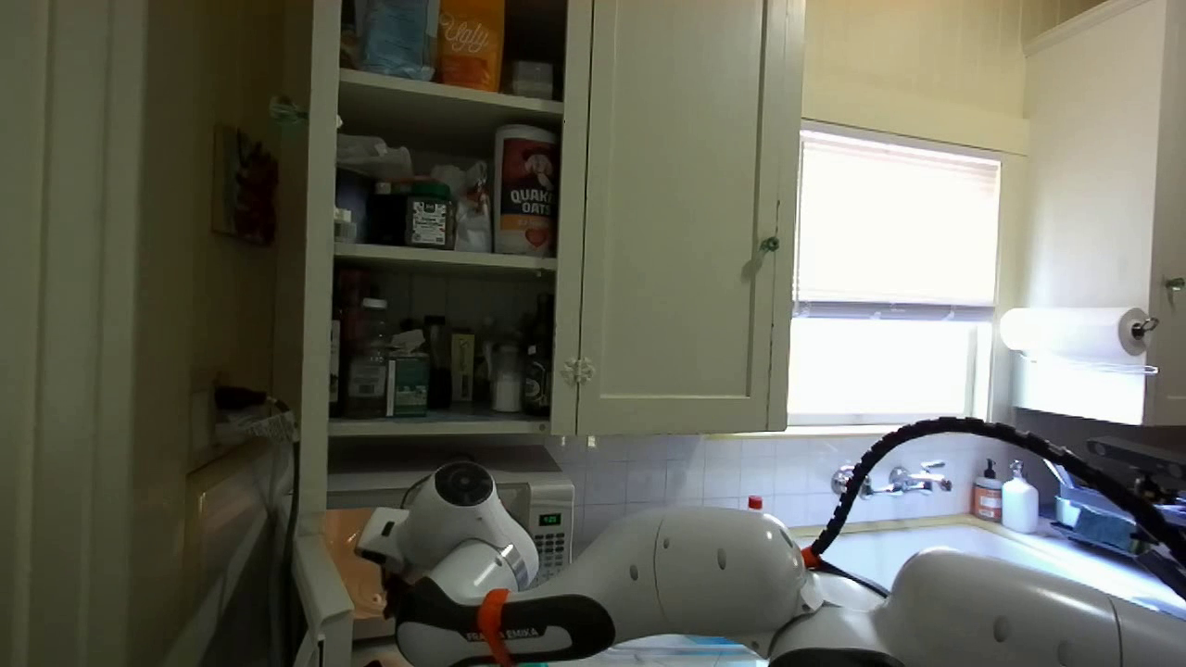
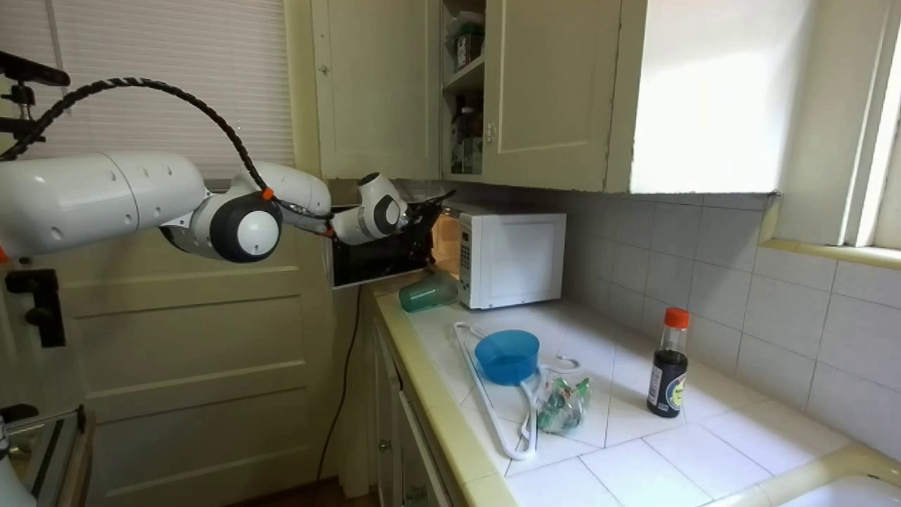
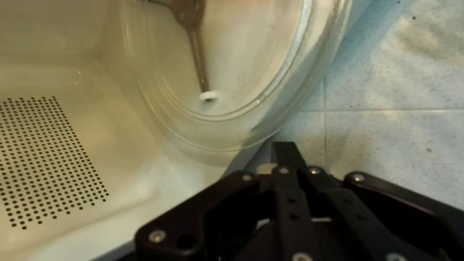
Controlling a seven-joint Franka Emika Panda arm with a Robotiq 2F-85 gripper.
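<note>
My gripper is shut in the wrist view, with nothing showing between its fingers. It stands just beyond the rim of a clear round glass plate (image 3: 217, 135), which overhangs the front edge of the microwave interior (image 3: 130, 152). A brown turntable support arm with a white roller (image 3: 208, 95) shows through the glass. In exterior view 2 the white microwave (image 2: 515, 258) is at the counter's far end with its door (image 2: 359, 258) swung open. The dark gripper is by that opening, its fingertips hard to make out there.
A green cup (image 2: 426, 291) lies tipped on the counter in front of the microwave. Nearer are a blue bowl (image 2: 507, 359), a white hanger (image 2: 486, 405), a crumpled plastic bag (image 2: 563, 405) and a sauce bottle (image 2: 669, 372). The counter's front right is clear.
</note>
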